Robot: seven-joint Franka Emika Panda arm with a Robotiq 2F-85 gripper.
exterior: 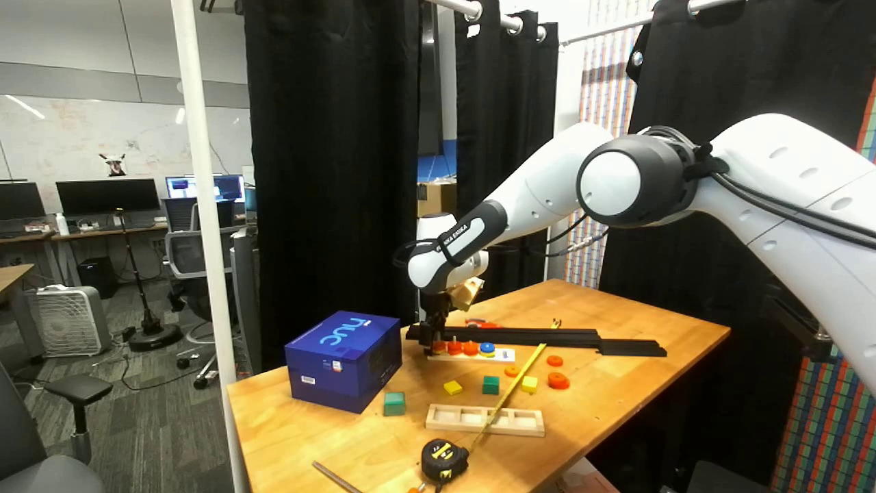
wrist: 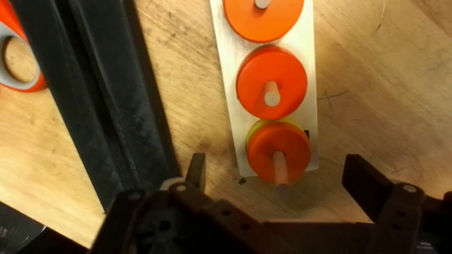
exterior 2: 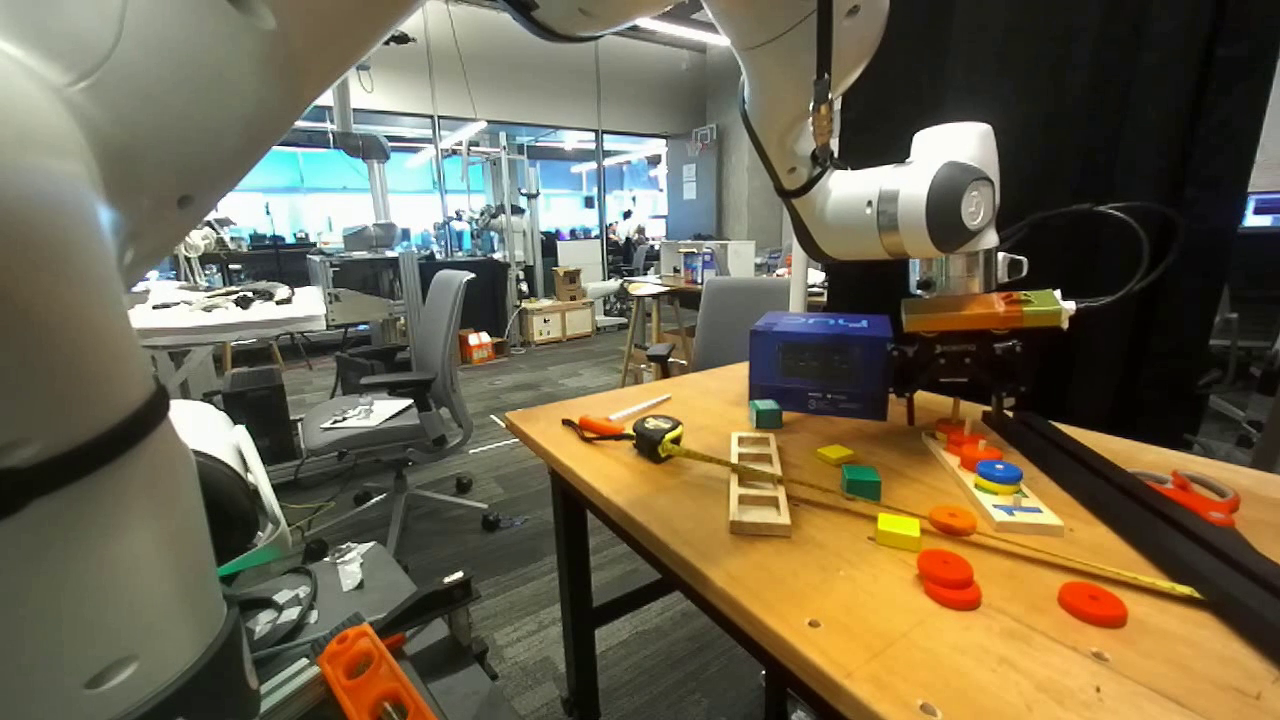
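Open and with nothing in its grasp, my gripper stands over the end of a pale peg board (wrist: 226, 89). Its fingertips lie to either side of the last peg (wrist: 280, 167) in the wrist view. That peg carries an orange disc (wrist: 275, 144) above a yellow one (wrist: 255, 127). Two more pegs in the same view hold a red-orange disc (wrist: 258, 101) and an orange disc (wrist: 245, 23). A blue disc (exterior 2: 997, 470) tops a yellow disc near the board's other end, seen in exterior view 2.
Black rails (exterior: 542, 335) run behind the board, with red-handled scissors (exterior 2: 1200, 498) beyond. A blue box (exterior: 345, 357) stands close to the gripper. Loose orange discs (exterior 2: 1092, 604), green and yellow blocks, a wooden tray (exterior: 484, 419) and an extended tape measure (exterior: 443, 459) occupy the table's front.
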